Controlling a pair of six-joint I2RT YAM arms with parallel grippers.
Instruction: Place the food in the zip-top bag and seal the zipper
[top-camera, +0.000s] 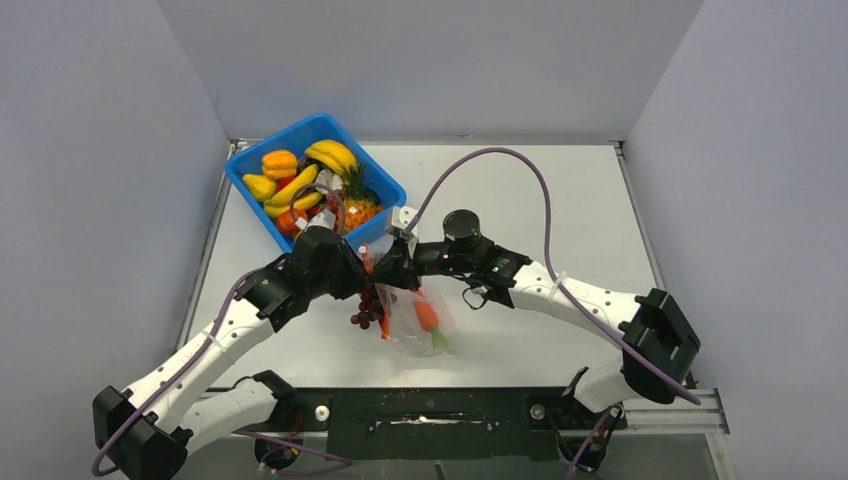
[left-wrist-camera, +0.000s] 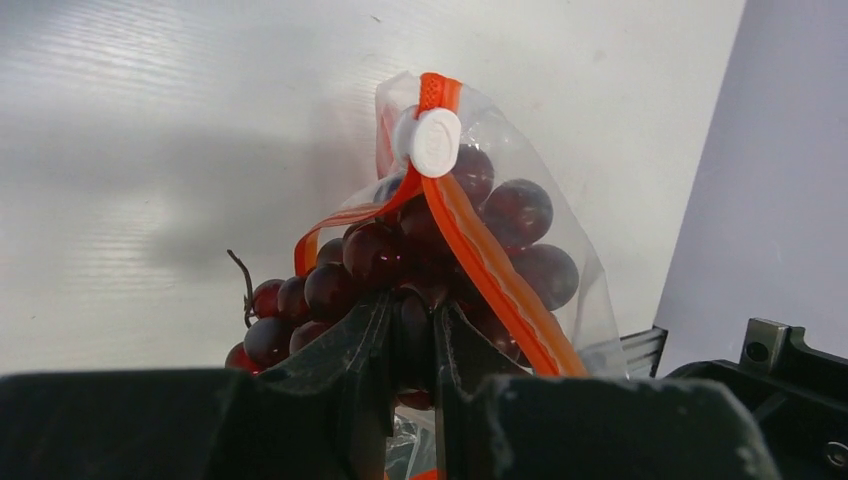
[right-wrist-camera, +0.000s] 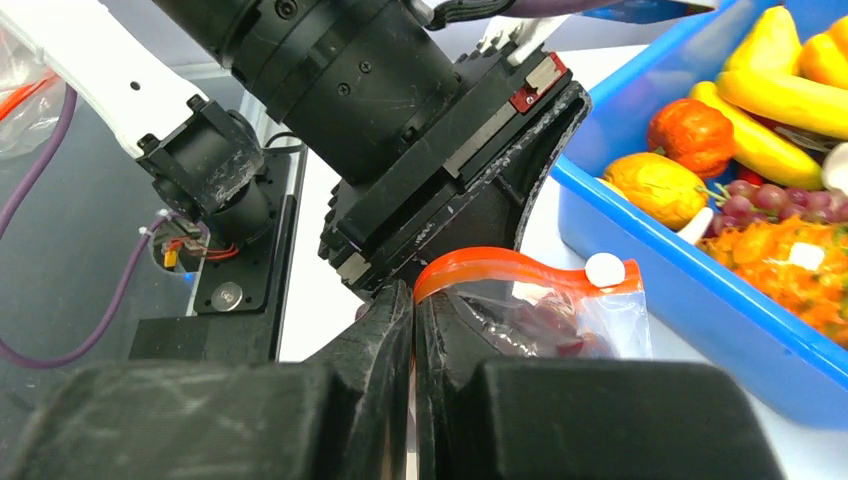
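Observation:
Dark red grapes (left-wrist-camera: 372, 252) lie partly inside the mouth of the clear bag with an orange zipper (left-wrist-camera: 490, 275), and several stick out on the left. My left gripper is shut on the grapes at that mouth. The bag's white slider (left-wrist-camera: 436, 143) sits at one end of the zipper. In the right wrist view, my right gripper is shut on the orange-edged bag rim (right-wrist-camera: 480, 262). A carrot (top-camera: 427, 316) shows through the bag in the top view; there, the arms hide both sets of fingertips.
A blue bin (top-camera: 376, 176) of assorted play food stands behind the left arm, close to the bag. The white table (top-camera: 560, 230) is clear on the right. Both arms are close together over the bag.

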